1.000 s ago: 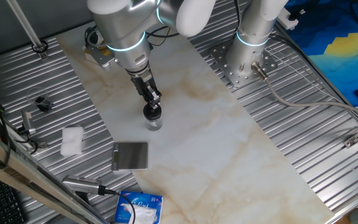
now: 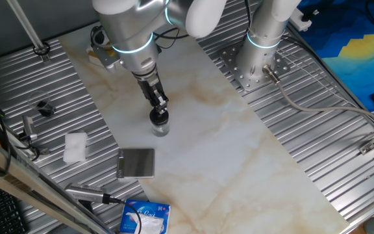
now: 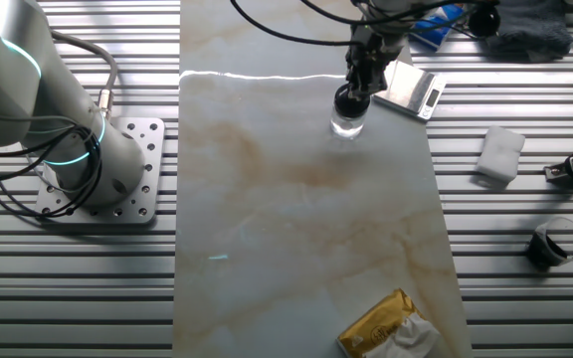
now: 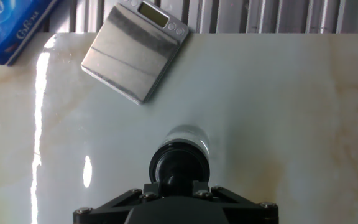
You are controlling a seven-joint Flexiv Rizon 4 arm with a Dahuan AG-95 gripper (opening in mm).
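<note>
A clear jar with a black lid stands upright on the marbled board. In the wrist view it sits just in front of my gripper. The fingertips flank a dark knob-like part on top of the lid, and no clear gap shows on either side. Black on black hides whether they press on it. From outside, my gripper points down at the lid, right over the jar, and looks to be touching it. The jar's base appears to rest on the board.
Near the jar lies a flat silver scale, at the board's edge. Beyond it is a blue tissue pack. A white block and a clear cup stand on the slatted table. A gold pack lies on the board, whose middle is clear.
The arm's upper part has shifted very slightly; the gripper and the jar look to be in the same place.
</note>
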